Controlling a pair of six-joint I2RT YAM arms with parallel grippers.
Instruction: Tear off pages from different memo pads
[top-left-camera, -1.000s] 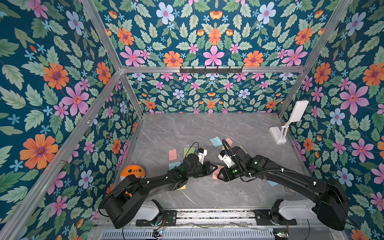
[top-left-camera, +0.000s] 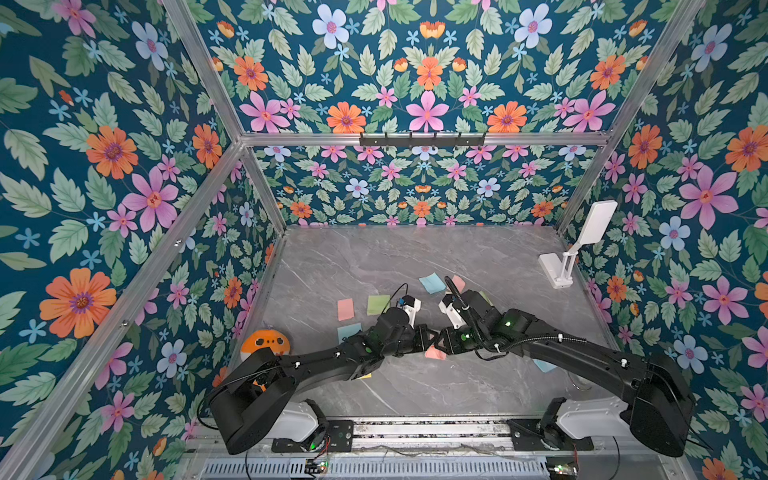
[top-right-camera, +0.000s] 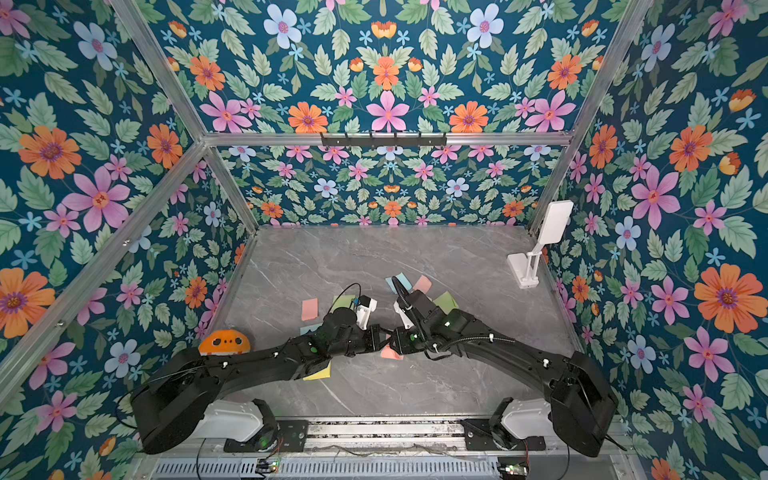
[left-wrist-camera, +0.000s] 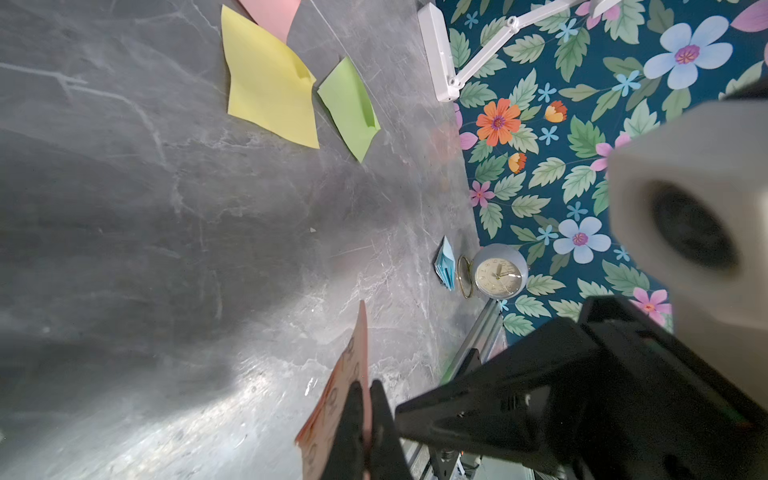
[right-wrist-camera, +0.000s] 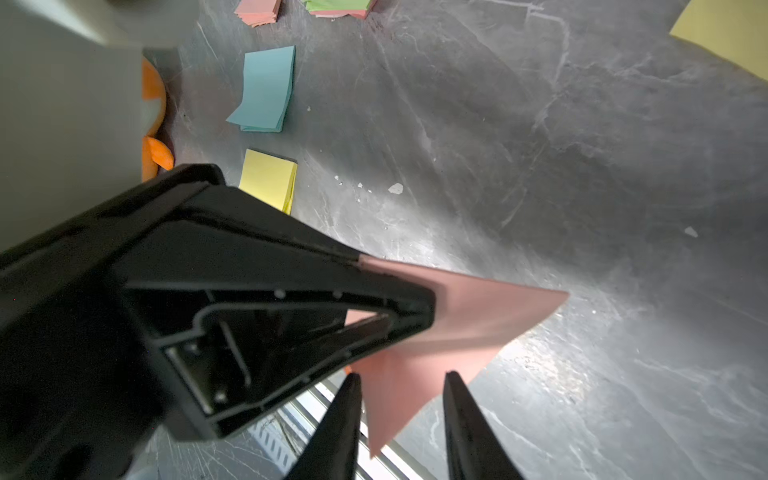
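Observation:
A thin pink sheet (left-wrist-camera: 340, 408) is pinched between the fingers of my left gripper, which is shut on it. In the right wrist view the same sheet (right-wrist-camera: 472, 320) spreads out behind the left gripper's dark fingers, creased and above the table. My right gripper is part open, its two fingertips apart, with a lower part of the sheet showing in and behind the gap. Along the left of the right wrist view lie memo pads: a pink pad (right-wrist-camera: 257, 11), a green pad (right-wrist-camera: 340, 6), a blue pad (right-wrist-camera: 266, 88) and a yellow pad (right-wrist-camera: 269, 177).
Loose sheets lie on the table's other side: yellow (left-wrist-camera: 272, 80), green (left-wrist-camera: 352, 108), pink (left-wrist-camera: 273, 14) and blue (left-wrist-camera: 445, 265). A round clock (left-wrist-camera: 497, 274) stands near the blue one. A white lamp (top-left-camera: 593, 224) is at the right, an orange object (top-left-camera: 265, 342) at the left.
The two grippers have come close together, the left moving rightward. The pink sheet, earlier visible between them, now shows below them.

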